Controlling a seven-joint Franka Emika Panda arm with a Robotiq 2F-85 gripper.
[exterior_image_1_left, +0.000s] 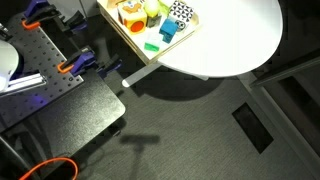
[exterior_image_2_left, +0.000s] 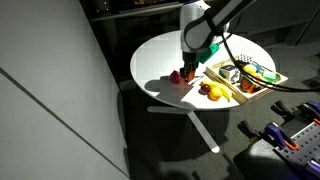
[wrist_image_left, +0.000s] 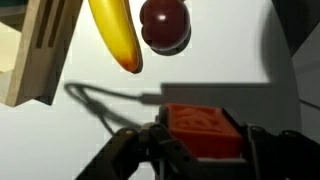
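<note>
In the wrist view, a red-orange object (wrist_image_left: 203, 128) with a flat top sits between the dark fingers of my gripper, which is shut on it. Beyond it on the white table lie a yellow banana (wrist_image_left: 117, 34) and a dark red round fruit (wrist_image_left: 165, 24). The arm reaches down over the round table in exterior view 2, with red showing at the gripper (exterior_image_2_left: 189, 73). Whether the held object touches the table is hard to tell. Exterior view 1 does not show the gripper.
A wooden box (wrist_image_left: 40, 52) stands left in the wrist view. It holds several colourful toys, including a blue cube (exterior_image_1_left: 169, 29). A dark red item (exterior_image_2_left: 175, 77) lies left of the gripper in exterior view 2. The table's left side (exterior_image_2_left: 152, 65) is clear.
</note>
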